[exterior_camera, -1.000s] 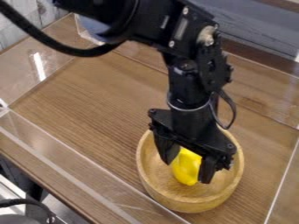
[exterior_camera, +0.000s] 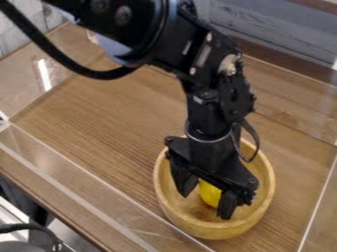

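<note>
A tan wooden bowl sits on the wooden table near the lower middle. My black gripper reaches down into it from above, open, with its fingers on either side of a yellow object inside the bowl. The yellow object is largely hidden behind the fingers; whether they touch it I cannot tell.
The wooden table is bare to the left and right of the bowl. A light wall or ledge runs along the back, and a dark cable lies at the lower left corner beyond the table's edge.
My gripper has shifted slightly left and down over the yellow object, which is now more covered by the fingers than before.
</note>
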